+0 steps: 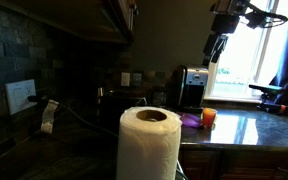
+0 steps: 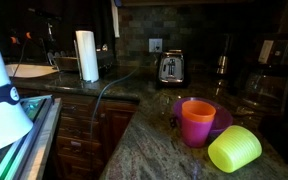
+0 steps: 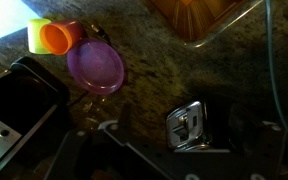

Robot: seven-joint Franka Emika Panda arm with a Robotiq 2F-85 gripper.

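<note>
My gripper (image 1: 215, 54) hangs high above the counter, pointing down near the window. In the wrist view its two dark fingers (image 3: 121, 117) stand apart, and nothing shows between their tips. Far below them sits a silver toaster (image 3: 187, 126), which stands against the back wall in exterior view 2 (image 2: 172, 67). A purple plate (image 3: 95, 65) lies on the counter with an orange cup (image 3: 66, 36) by it. In exterior view 2 a pink cup (image 2: 195, 128) has orange inside its rim, and a yellow-green cup (image 2: 234, 149) lies tipped beside it.
A paper towel roll (image 1: 149, 146) stands close to exterior view 1. Beside the plate, a black appliance (image 3: 22, 103) takes up the wrist view's left side. A brown-lit basin (image 3: 196, 38) appears at the top. Bare counter (image 2: 149, 135) lies in front of the toaster.
</note>
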